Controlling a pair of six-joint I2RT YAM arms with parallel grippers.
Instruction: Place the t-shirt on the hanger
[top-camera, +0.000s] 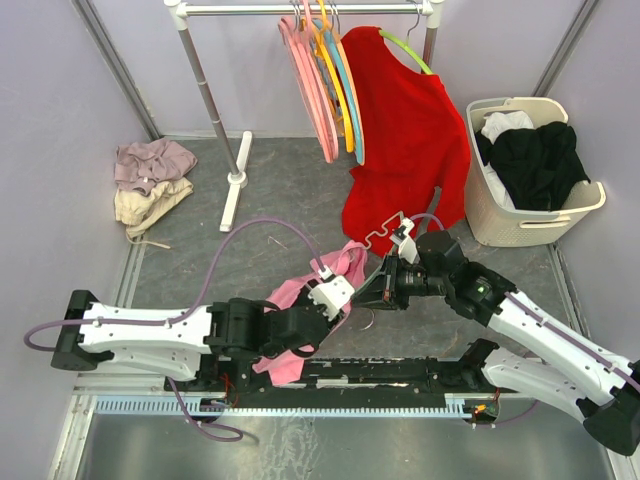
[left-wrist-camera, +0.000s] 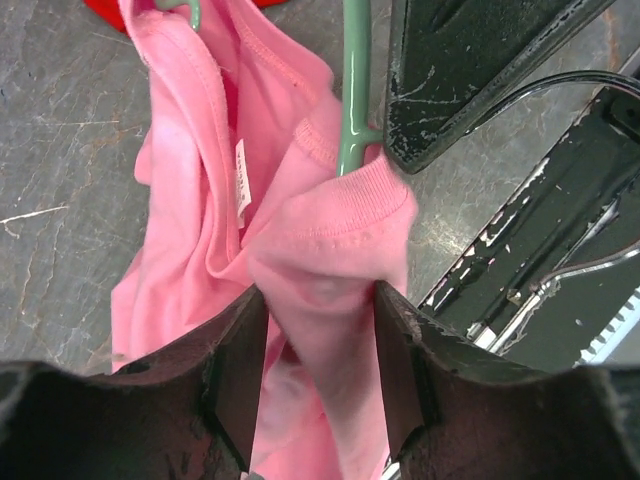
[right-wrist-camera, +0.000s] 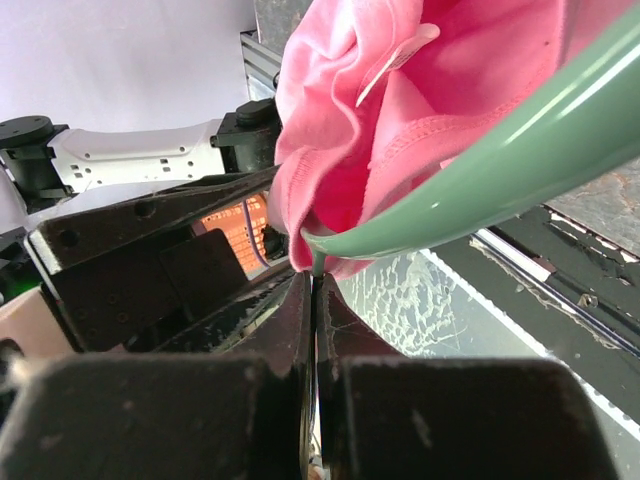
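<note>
The pink t-shirt (top-camera: 285, 372) is held up off the floor, bunched at my left gripper. A pale green hanger (left-wrist-camera: 355, 90) runs into the pink fabric at one side in the left wrist view, and a second green end shows against the shirt at upper left. My left gripper stands part open, a raised fold of the t-shirt (left-wrist-camera: 330, 235) between its fingers. In the right wrist view, my right gripper is shut on a thin part of the hanger (right-wrist-camera: 480, 190), close to the shirt's edge. How far the hanger reaches inside is hidden.
A red garment (top-camera: 405, 130) hangs on the rack (top-camera: 250, 10) beside several empty hangers (top-camera: 335, 80). At the right stands a laundry basket (top-camera: 520, 228) with dark and white clothes. Folded clothes (top-camera: 150, 180) lie at far left. Grey floor is clear left of centre.
</note>
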